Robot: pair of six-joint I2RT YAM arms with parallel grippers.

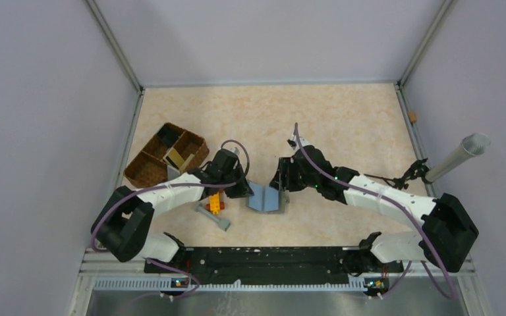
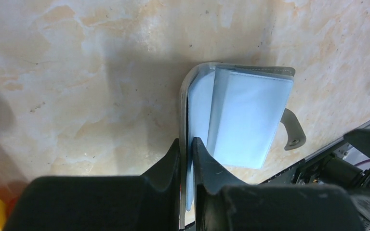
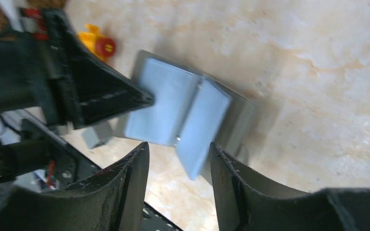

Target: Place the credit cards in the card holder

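The card holder (image 1: 270, 199) lies open on the table, grey outside with light blue sleeves (image 2: 250, 118). My left gripper is shut on its left edge. In the right wrist view, the holder (image 3: 159, 101) spreads below my right gripper, which hangs above it with fingers apart and nothing between them. I cannot make out credit cards in the holder.
A wicker basket (image 1: 146, 168) with compartments and cards stands at the back left. A yellow toy (image 1: 215, 201) and a grey dumbbell-like piece (image 1: 212, 217) lie left of the holder. The back and right of the table are mostly clear.
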